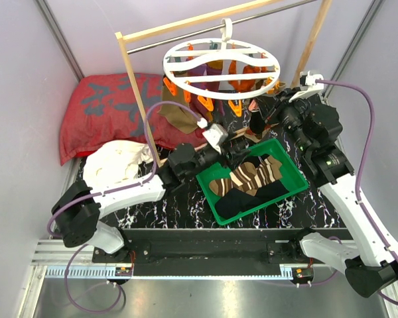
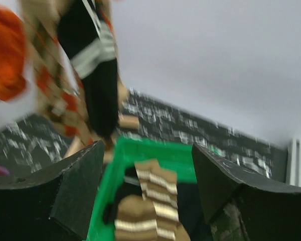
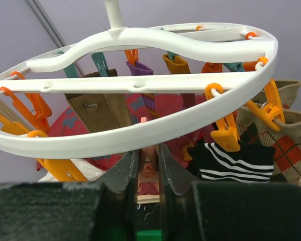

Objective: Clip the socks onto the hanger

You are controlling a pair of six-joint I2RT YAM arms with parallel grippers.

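Note:
A white round clip hanger point(image 1: 221, 91) hangs from the rail, with orange and teal clips point(image 3: 223, 137) holding several socks. A black striped sock and an argyle sock hang at the right; a black striped sock point(image 2: 98, 90) is also in the left wrist view. My right gripper is shut on a pinkish clip below the front of the ring. My left gripper point(image 1: 236, 158) is open, lower, over the green bin point(image 1: 289, 173), which holds striped and dark socks point(image 1: 245, 177).
A wooden frame point(image 1: 129, 73) carries the rail. A red cushion point(image 1: 99, 112) and white cloth point(image 1: 113, 165) lie at the left. Side walls bound the workspace closely.

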